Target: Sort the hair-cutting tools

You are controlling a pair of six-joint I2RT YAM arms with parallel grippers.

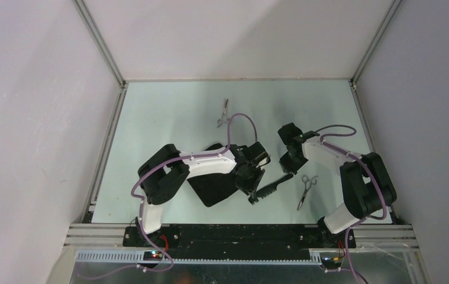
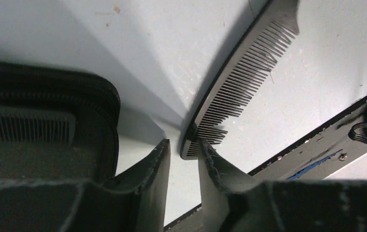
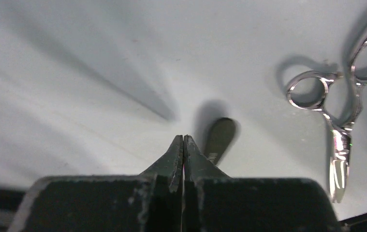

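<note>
A black comb (image 2: 229,82) lies slantwise on the table between my two grippers. Its toothed end sits just ahead of my left gripper, whose fingers stand apart, so it is open. In the right wrist view, the comb's rounded handle tip (image 3: 220,136) shows to the right of my right gripper. That gripper is shut with its fingers pressed together and nothing between them; they hide part of the handle. Silver scissors (image 3: 338,140) lie right of the handle. A black case (image 1: 210,188) lies under the left arm, with another comb (image 2: 24,125) inside.
A second pair of scissors (image 1: 224,112) lies at the back of the table (image 1: 162,112). The table's front edge, with a dark rail (image 1: 239,232), runs close to the comb. Much of the back half is clear.
</note>
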